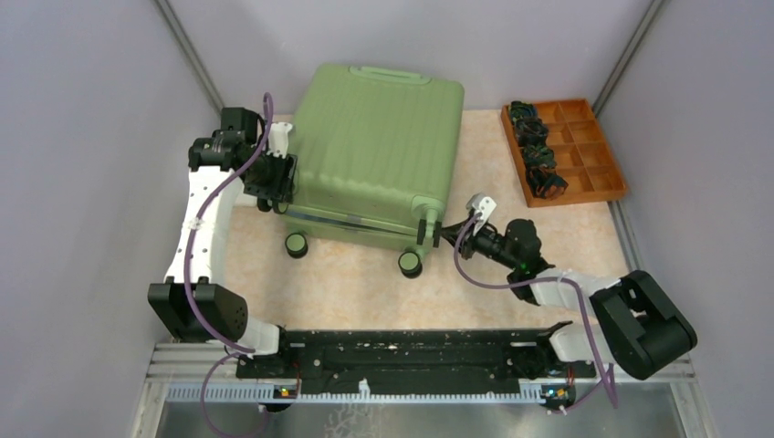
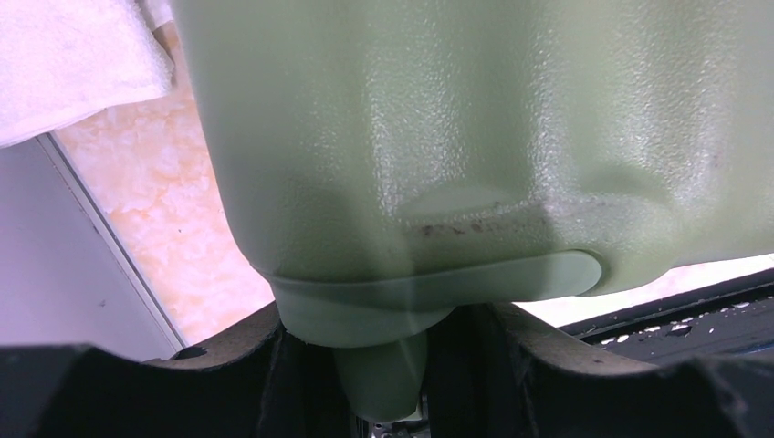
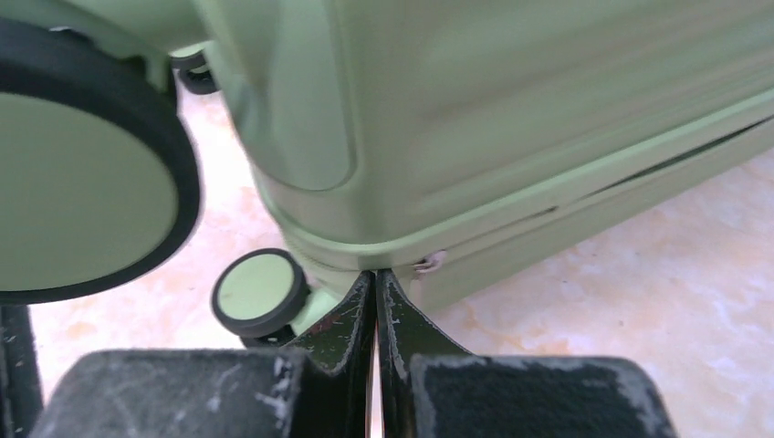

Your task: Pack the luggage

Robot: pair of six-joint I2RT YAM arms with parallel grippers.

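A closed green suitcase (image 1: 374, 137) lies on the table, a narrow seam gap along its front side and its wheels toward me. At its left front corner my left gripper (image 1: 278, 196) is shut on the suitcase; in the left wrist view green shell (image 2: 383, 374) sits between its fingers. My right gripper (image 1: 443, 233) is shut, nothing visible between its fingers, its tips at the right front corner. In the right wrist view those tips are beside a small metal zipper piece (image 3: 431, 262) on the seam; whether they touch it I cannot tell.
A wooden compartment tray (image 1: 584, 173) with several dark strapped items stands at the back right. A white cloth (image 2: 82, 64) lies left of the suitcase. Bare table (image 1: 338, 292) shows in front, between the suitcase and the dark front edge.
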